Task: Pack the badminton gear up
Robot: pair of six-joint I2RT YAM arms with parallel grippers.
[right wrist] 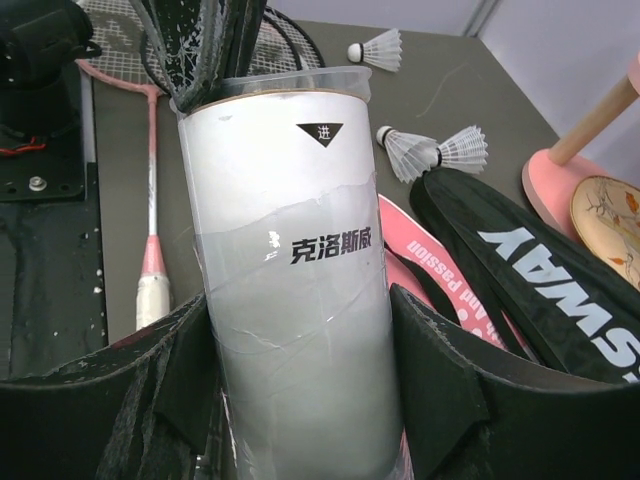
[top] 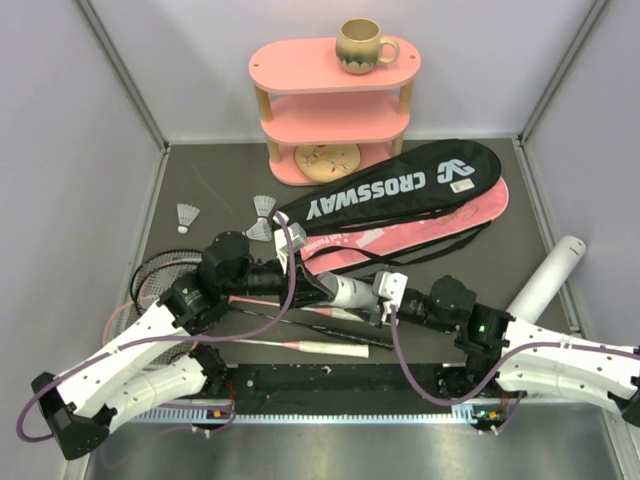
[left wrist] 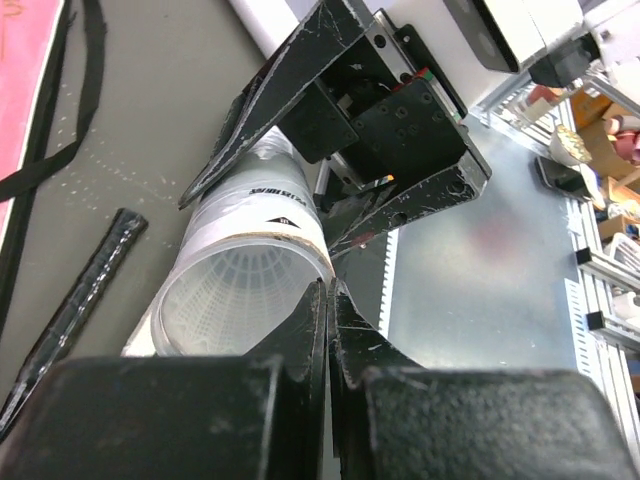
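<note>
A white shuttlecock tube [right wrist: 300, 260] is gripped round its body by my right gripper [top: 375, 300], which is shut on it. Its open mouth [left wrist: 240, 295] faces the left wrist camera, and a pale, mesh-like surface resembling a shuttlecock's skirt shows inside. My left gripper is shut, its fingertips at the tube's rim; whether they pinch the thin rim is unclear. One shuttlecock [top: 187, 217] lies at the left, and two more [right wrist: 410, 152] [right wrist: 463, 150] lie by the bag. The black racket bag [top: 410, 185] overlaps a pink bag [top: 475, 212].
Rackets, including one with a white-and-pink handle [top: 335, 349], lie under and left of the arms. A pink shelf [top: 335, 120] with a mug [top: 360, 45] stands at the back. Another white tube [top: 545, 280] lies at the right edge.
</note>
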